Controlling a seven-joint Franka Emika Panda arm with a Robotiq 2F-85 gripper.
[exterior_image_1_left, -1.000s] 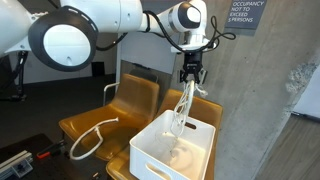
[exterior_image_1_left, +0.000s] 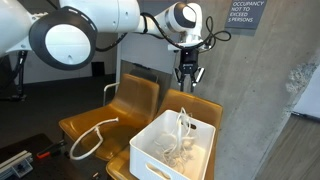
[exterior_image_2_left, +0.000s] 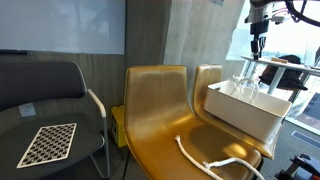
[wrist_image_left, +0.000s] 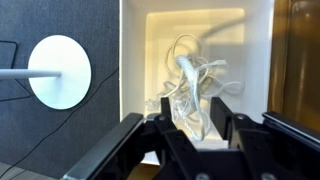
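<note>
My gripper (exterior_image_1_left: 189, 84) is high over a white bin (exterior_image_1_left: 150, 162), with its fingers apart and nothing held between them. In the wrist view a tangle of white rope or cable (wrist_image_left: 195, 85) lies inside the bin, below the gripper. Part of it still stands up as a thin strand near the middle of the bin. Another white rope (exterior_image_1_left: 92, 133) curves over a chair seat, apart from the bin; exterior view 2 shows white pieces (exterior_image_2_left: 228, 162) on the seat as well.
Brown chairs (exterior_image_1_left: 135, 98) stand around the bin, which rests on one of them. A grey concrete wall (exterior_image_1_left: 245, 90) is behind. A round white table base (wrist_image_left: 60, 72) shows beside the bin in the wrist view.
The white rope hung from my gripper into the bin earlier. Now it has come away from the fingers and dropped into the bin, while the arm stays nearly in place.
</note>
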